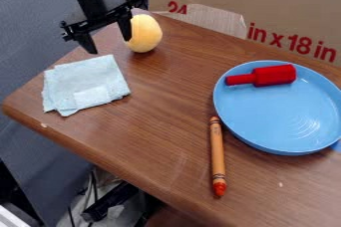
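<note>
My black gripper (107, 38) hangs at the upper left of the table, open, its fingers spread either side of empty space just left of a yellow round object (144, 33); one finger is at or near that object's left side. Below lies a folded pale blue cloth (84, 87), under and in front of the gripper.
A blue plate (277, 121) at the right holds a red cylindrical object (270, 75). An orange crayon (217, 156) lies left of the plate. A cardboard box (240, 2) stands behind the table (147, 141), whose middle is clear.
</note>
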